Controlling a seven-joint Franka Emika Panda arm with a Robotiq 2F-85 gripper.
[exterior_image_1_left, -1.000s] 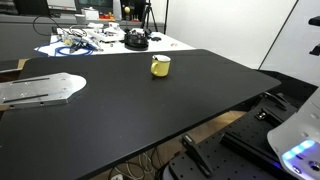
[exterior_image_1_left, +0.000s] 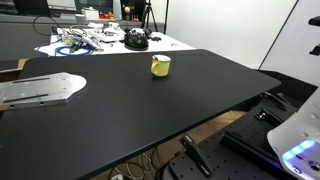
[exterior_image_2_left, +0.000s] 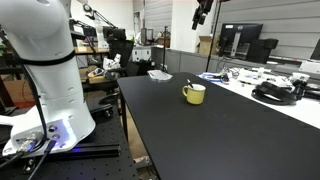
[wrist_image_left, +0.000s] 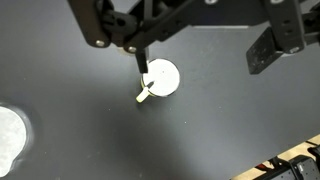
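Note:
A small yellow mug (exterior_image_1_left: 160, 66) with a pale inside stands upright on the dark table, toward the back in exterior view 1. Exterior view 2 shows the same mug (exterior_image_2_left: 193, 94) near the middle of the tabletop. From above, in the wrist view, the mug (wrist_image_left: 163, 77) appears partly behind one finger, its yellow handle pointing down-left. My gripper is open, its fingers wide apart and nothing held between them. It is above the table, clear of the mug; exterior view 1 does not show it.
A flat silvery-white piece (exterior_image_1_left: 40, 89) lies at the table's left in exterior view 1. Cables and clutter (exterior_image_1_left: 85, 38) sit beyond the back edge. Around the mug the dark tabletop (exterior_image_1_left: 130, 110) is bare.

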